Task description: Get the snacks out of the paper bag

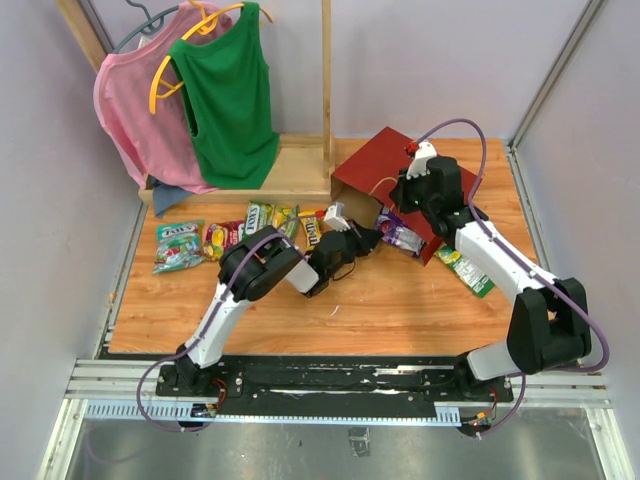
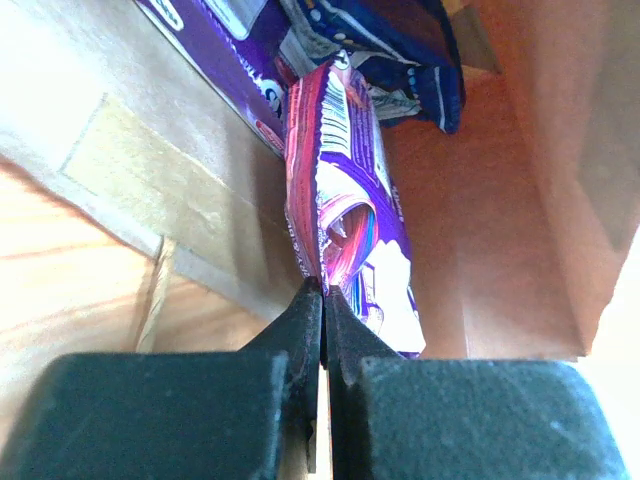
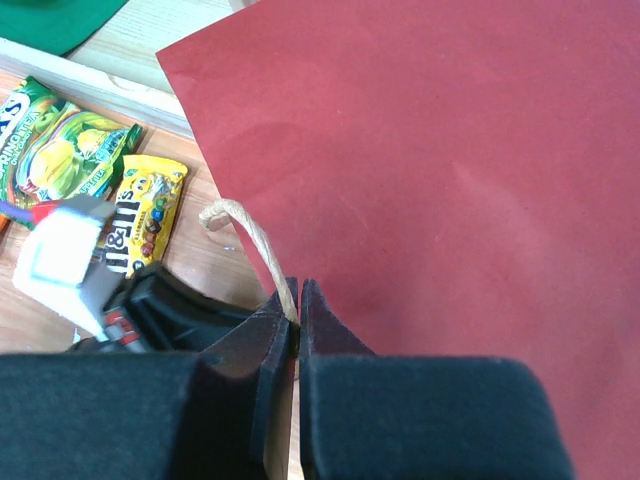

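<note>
The red paper bag [image 1: 375,165] lies on its side at the back right, its mouth toward the left arm. A purple snack pack [image 2: 365,210] is pinched by one end in my left gripper, which is shut on it at the bag's mouth. Deeper in the bag are another purple pack [image 2: 215,55] and a dark blue pack [image 2: 385,45]. From above, purple wrapping [image 1: 400,235] shows at the opening. My right gripper is shut on the bag's twisted paper handle [image 3: 250,232] along the bag's upper side.
Several snack packs stand in a row at the back left, among them a yellow M&M's pack [image 1: 311,232] close to the left arm. A green pack [image 1: 466,270] lies right of the bag. The table's front middle [image 1: 400,310] is bare.
</note>
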